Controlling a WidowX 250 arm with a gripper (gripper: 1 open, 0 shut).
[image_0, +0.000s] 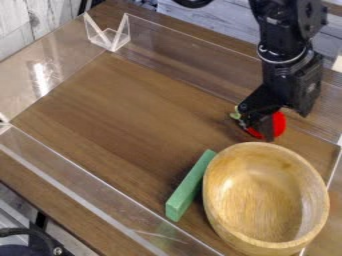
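My black gripper (259, 112) is lowered from the upper right over a red object with a small green top (275, 127), like a toy strawberry or pepper, and partly covers it; the gripper is open, its fingertips around or just over the object, contact unclear. A large wooden bowl (265, 196) sits just in front at the lower right. A green block (190, 185) lies left of the bowl.
The wooden tabletop (114, 115) is clear on the left and middle. Transparent walls edge it, with a clear plastic piece (110, 33) at the back left.
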